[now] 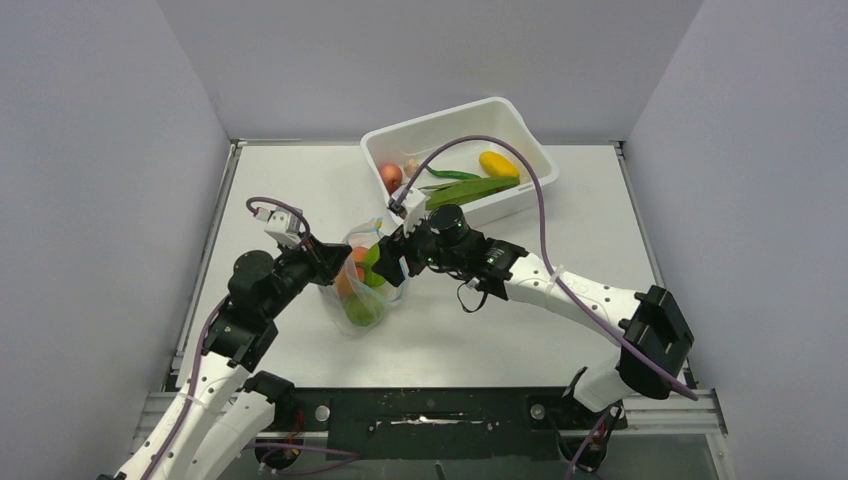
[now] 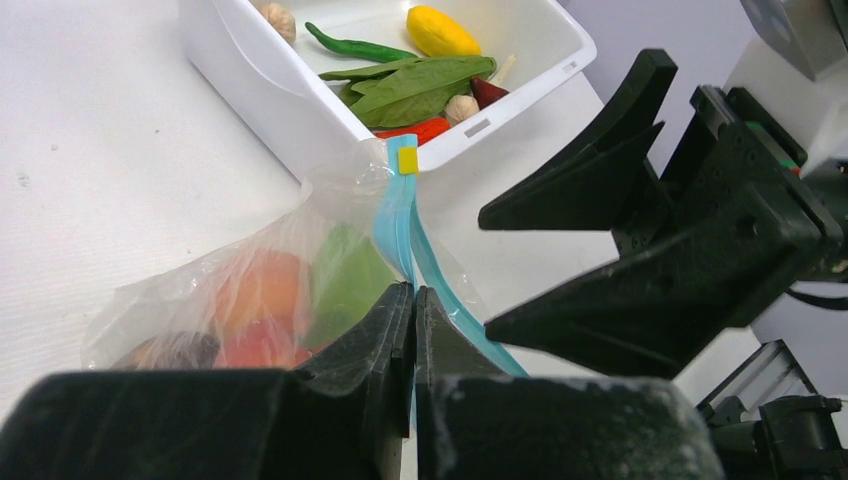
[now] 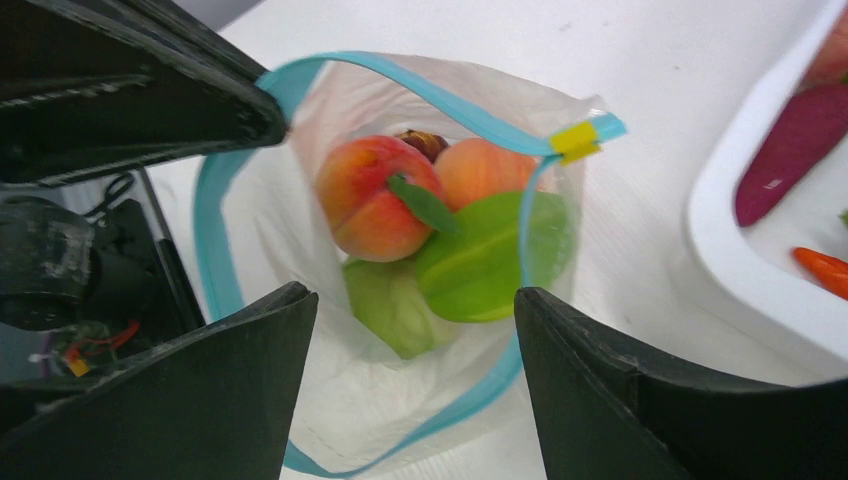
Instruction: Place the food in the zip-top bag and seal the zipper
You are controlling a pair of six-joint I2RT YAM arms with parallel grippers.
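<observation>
A clear zip bag [image 1: 355, 310] with a blue zipper [image 3: 460, 400] and yellow slider [image 3: 574, 140] stands on the table holding peaches [image 3: 375, 195], a green leafy item [image 3: 490, 260] and other food. My left gripper is shut at the bag's mouth, on its zipper edge [image 2: 420, 260]. My right gripper [image 1: 390, 255] stands open above and right of the bag's opening, nothing between its fingers; in the right wrist view the bag's opening lies between and beyond them.
A white bin [image 1: 460, 110] at the back holds a peach, yellow and green vegetables, leaves and other food. The table's right side [image 1: 590, 220] is clear.
</observation>
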